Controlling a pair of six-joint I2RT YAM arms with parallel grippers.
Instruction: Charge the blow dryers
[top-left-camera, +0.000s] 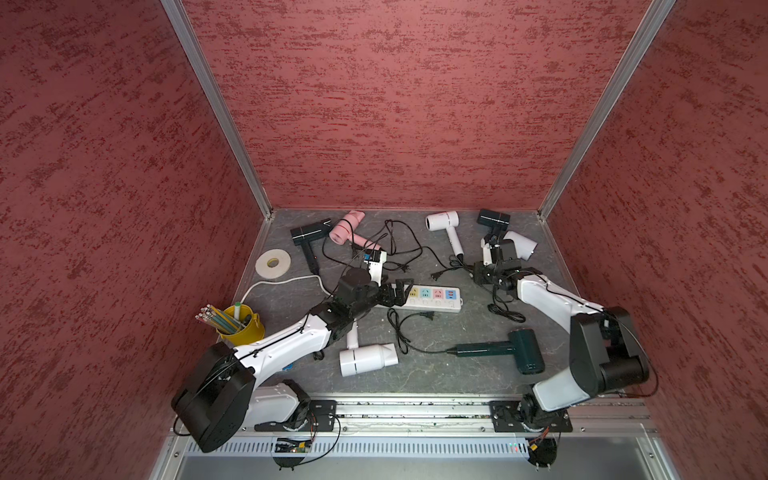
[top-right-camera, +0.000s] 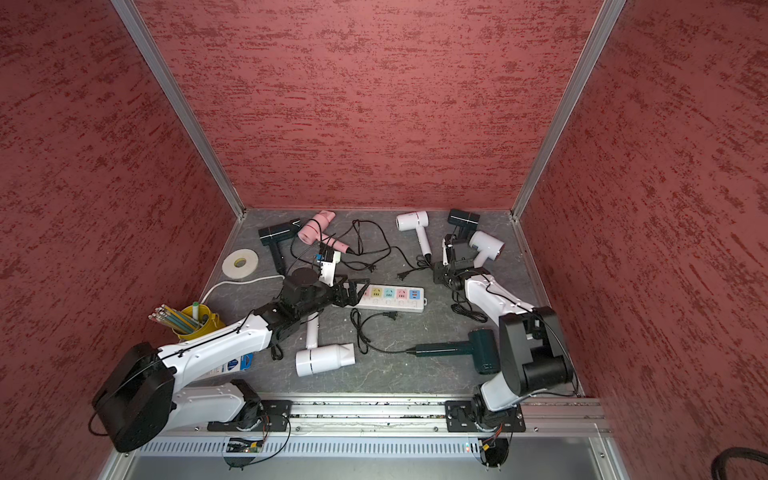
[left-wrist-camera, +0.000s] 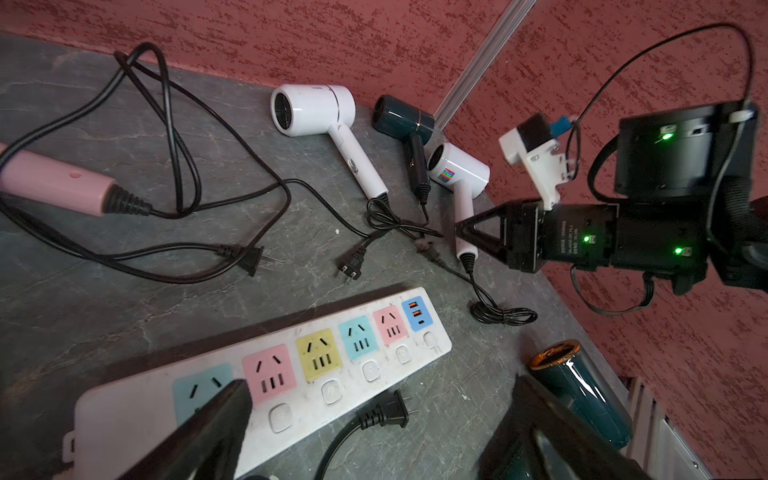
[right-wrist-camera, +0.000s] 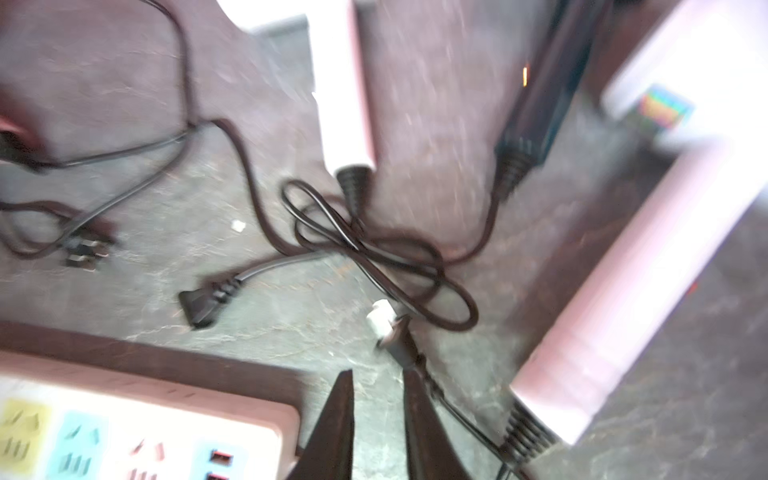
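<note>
The white power strip with coloured sockets lies mid-table, no plug visible in its uncovered sockets. Over its left end my left gripper stands open, its fingers wide apart with nothing between. To the strip's right, my right gripper is partly open and low over the table. Just beyond its fingertips lies a black plug whose cord runs toward the pink-white dryer handle. Another black plug rests near the strip, and a further one lies along its front edge.
A white dryer, a pink dryer and tangled cords fill the back. In front lie a dark green dryer and a white dryer. A yellow cup and tape roll stand at left.
</note>
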